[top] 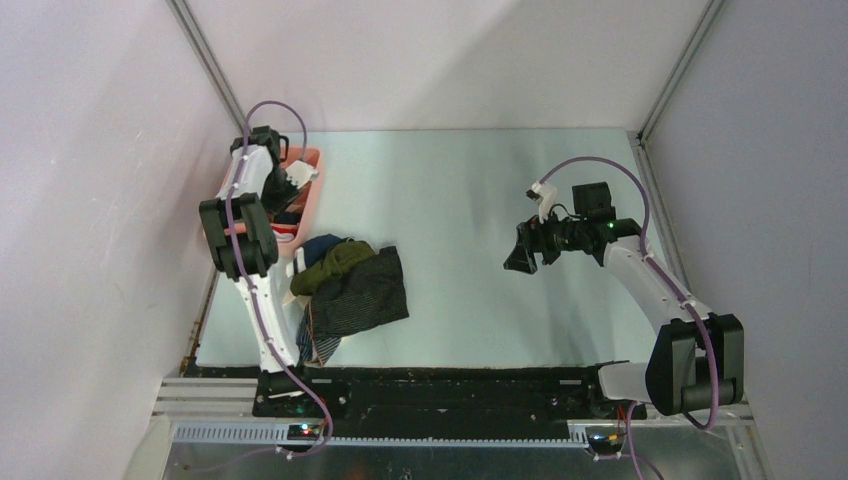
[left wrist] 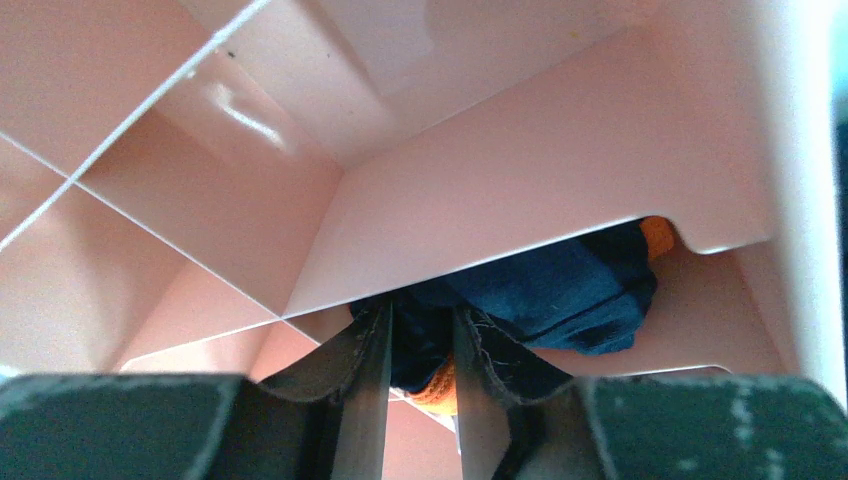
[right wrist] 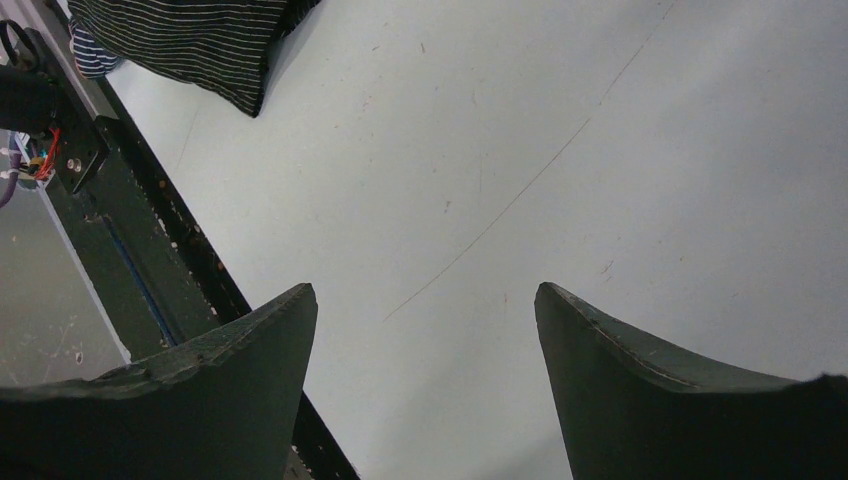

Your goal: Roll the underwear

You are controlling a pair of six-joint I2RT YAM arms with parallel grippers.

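Note:
Inside a compartment of the pink box lies a rolled navy underwear point(left wrist: 570, 300) with orange edging. My left gripper reaches down into that compartment, shut on the navy cloth at one end of the roll. On the table, just in front of the box, a loose pile holds an olive garment point(top: 335, 266), a dark striped garment point(top: 360, 295) and a navy one point(top: 318, 247). Over the right side, above bare table, my right gripper stands open and empty.
The pink box point(top: 313, 185) stands at the back left beside the wall; thin dividers point(left wrist: 200, 262) split it, and several compartments in the left wrist view are empty. Red and white cloth point(top: 284, 233) lies in its front part. The table's middle point(top: 460, 230) is clear.

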